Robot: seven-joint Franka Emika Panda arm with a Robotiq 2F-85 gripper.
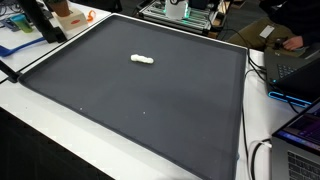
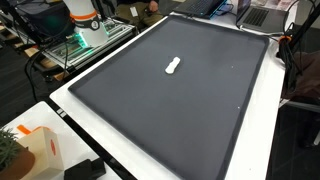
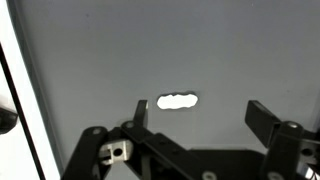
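Observation:
A small white object with wavy edges [image 1: 142, 59] lies alone on the dark grey mat, toward the far side in exterior view 1. Exterior view 2 shows the same white piece [image 2: 173, 65] left of the mat's middle. From above, in the wrist view, the white piece [image 3: 177, 101] appears just beyond the gap between the fingers. My gripper is open, its two black fingers wide apart with nothing between them. It hovers over the mat, apart from the piece. Neither exterior view has the fingers in it.
The grey mat [image 1: 120, 95] is otherwise bare, with a white table border [image 2: 88, 128] around it. Laptops [image 1: 297, 160] and cables sit along one side. A potted plant [image 2: 12, 152] and a black box [image 2: 83, 171] stand by a corner.

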